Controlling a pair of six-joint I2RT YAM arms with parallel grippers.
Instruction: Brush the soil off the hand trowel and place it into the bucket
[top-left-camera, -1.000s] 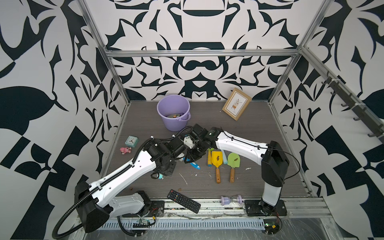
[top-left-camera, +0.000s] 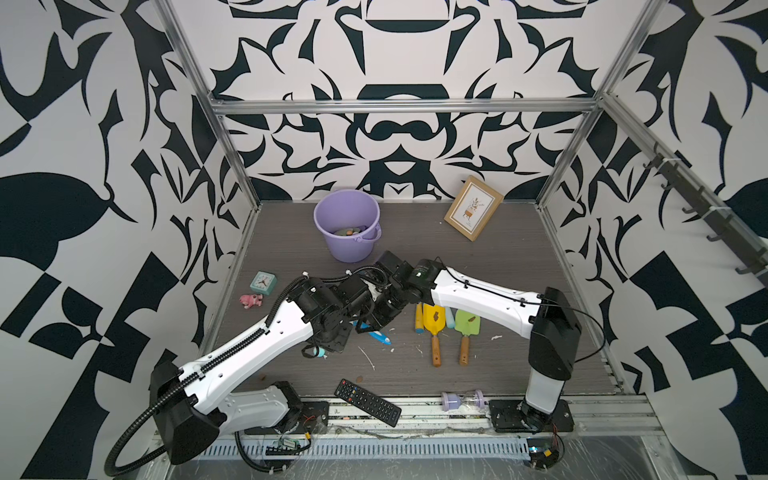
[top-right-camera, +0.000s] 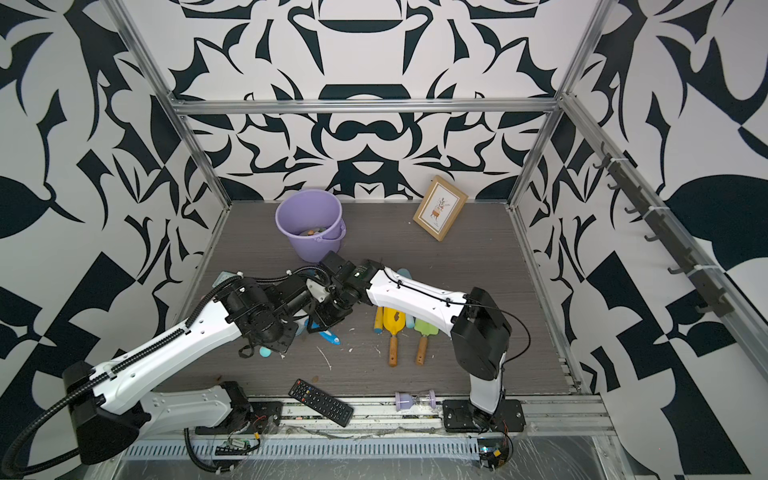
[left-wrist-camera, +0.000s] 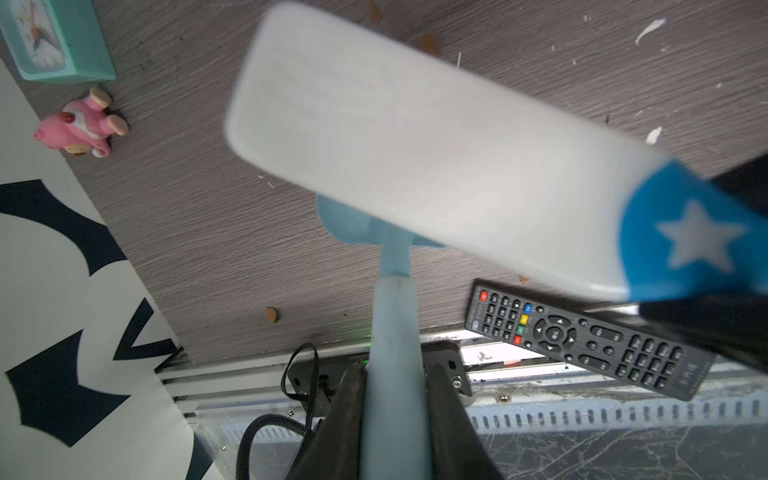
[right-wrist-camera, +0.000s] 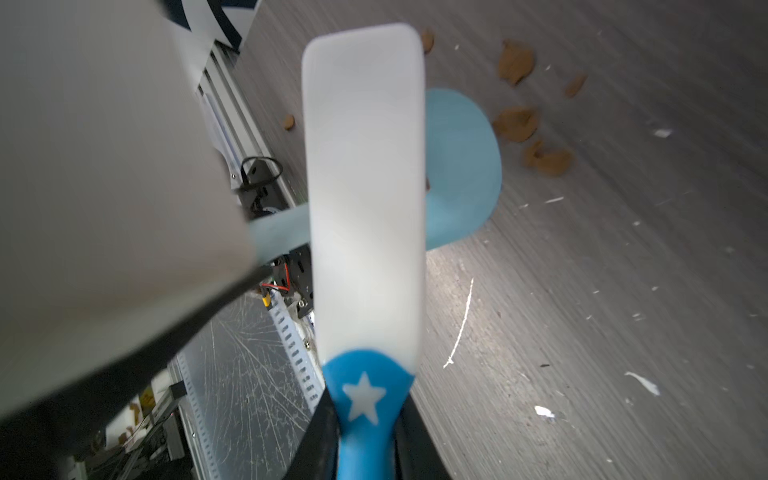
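In the left wrist view my left gripper is closed round the handle of a light blue hand trowel (left-wrist-camera: 395, 328). My right gripper is shut on the blue-and-white brush (right-wrist-camera: 365, 200), which crosses over the trowel's blade (right-wrist-camera: 464, 172); whether they touch is unclear. Both grippers are close together above the middle-left of the table, partly hidden by the arms in the top views. The lilac bucket (top-left-camera: 344, 208) stands behind them, with small brown pieces inside.
A clock (top-left-camera: 263, 282) and pink toy (top-left-camera: 250, 301) lie left. Yellow (top-left-camera: 434, 316) and green (top-left-camera: 468, 324) trowels lie right. A picture frame (top-left-camera: 472, 208) is at back right, a remote (top-left-camera: 367, 401) at the front edge. Brown bits (right-wrist-camera: 516, 124) lie on the table.
The right gripper moved slightly left over the last second, the brush moving with it. The left arm has barely changed.
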